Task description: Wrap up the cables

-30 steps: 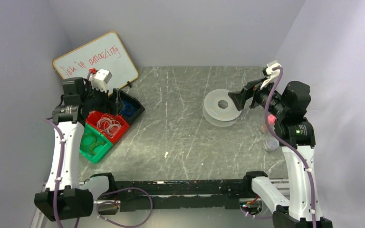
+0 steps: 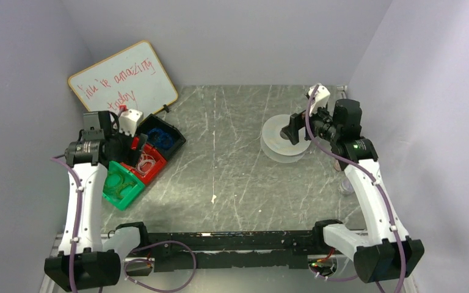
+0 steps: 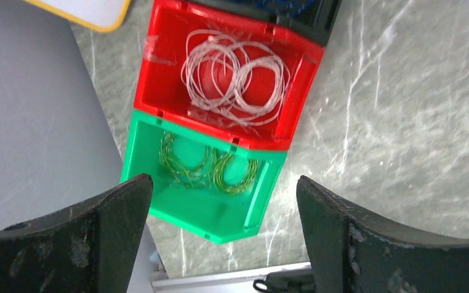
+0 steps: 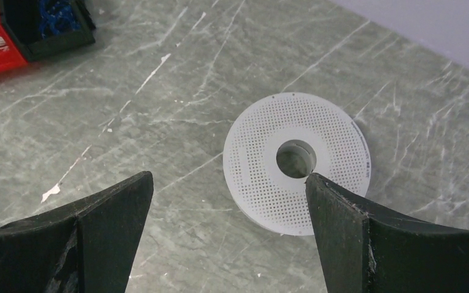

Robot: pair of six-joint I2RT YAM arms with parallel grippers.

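A red bin (image 3: pixel 159 85) holds white looped cables (image 3: pixel 262 79), the green bin (image 3: pixel 140 152) holds green cables (image 3: pixel 235 183), and a black bin (image 2: pixel 176 137) holds blue cables (image 2: pixel 160 137). My left gripper hangs over the bins, open and empty. A white spool (image 4: pixel 251 146) with a hole in its middle lies on the right half of the table. My right gripper is open above it, nothing between its fingers.
A whiteboard (image 2: pixel 113 73) stands behind the bins. The grey table (image 2: pixel 217 171) is clear in the middle. Small jars (image 2: pixel 345 186) stand at the right edge, partly behind the right arm.
My left gripper has moved toward the front, over the red and green bins. My right gripper has moved left, over the spool.
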